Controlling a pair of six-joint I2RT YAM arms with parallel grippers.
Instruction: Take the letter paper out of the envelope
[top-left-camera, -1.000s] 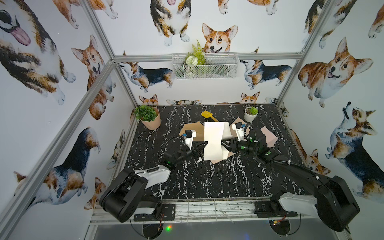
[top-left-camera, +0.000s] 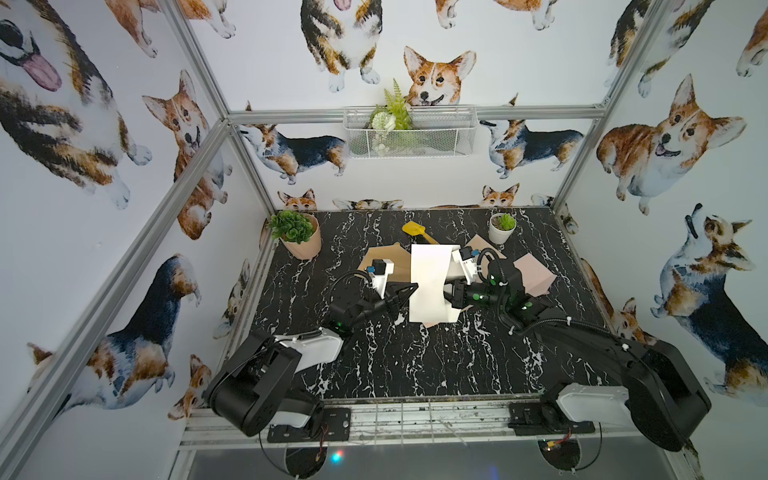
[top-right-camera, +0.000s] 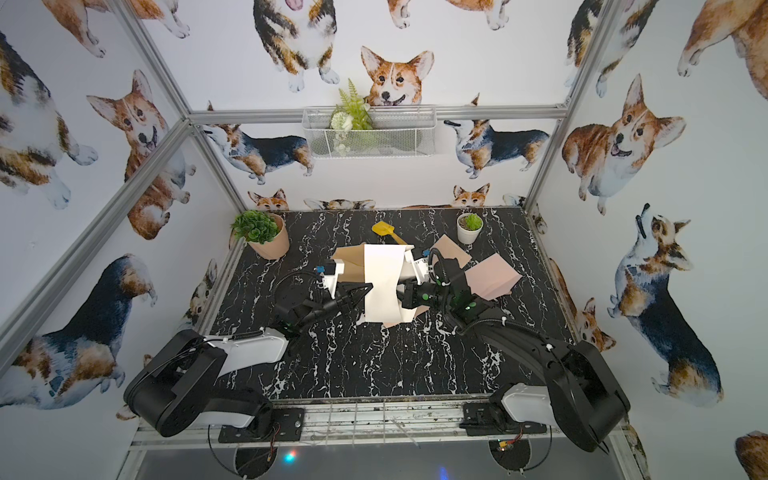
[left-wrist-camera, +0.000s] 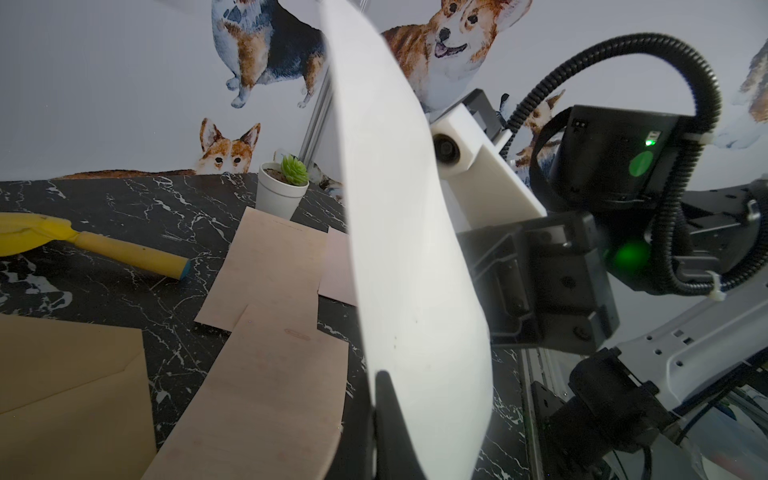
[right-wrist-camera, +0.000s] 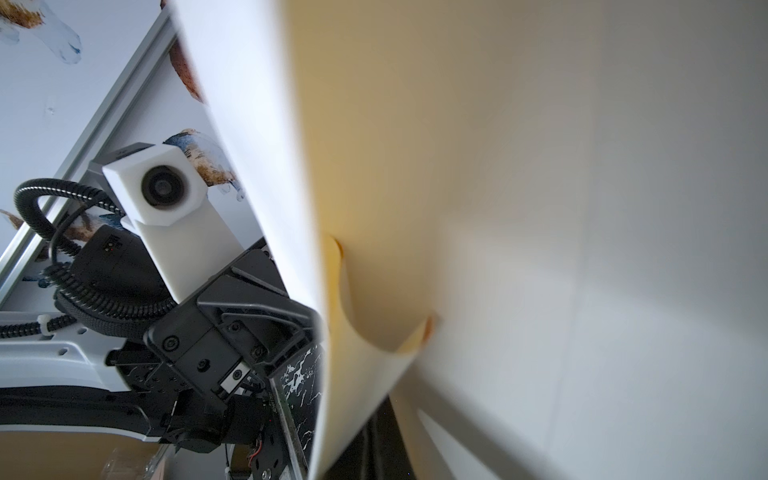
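Observation:
A white letter paper (top-left-camera: 429, 280) stands raised and bowed between my two grippers, clear of the brown envelope (top-left-camera: 382, 260). My left gripper (top-left-camera: 414, 286) is shut on its left edge; in the left wrist view that edge runs down into the dark fingers (left-wrist-camera: 392, 432). At the sheet's right part is my right gripper (top-left-camera: 448, 293), shut and touching the paper. In the right wrist view the letter paper (right-wrist-camera: 512, 200) fills most of the picture and curls just above the fingers (right-wrist-camera: 388, 440); whether any of it lies between them is hidden.
Beige paper pieces (left-wrist-camera: 272, 376) and a pink one (top-left-camera: 534, 273) lie on the black marbled table. Behind are a yellow scoop (top-left-camera: 416, 230), a small white pot (top-left-camera: 501, 232) and a larger potted plant (top-left-camera: 300, 240). The table's front is bare.
My right gripper and arm have shifted slightly left, and the paper's right part is bunched narrower. The left gripper has crept a little to the right with its edge of the sheet.

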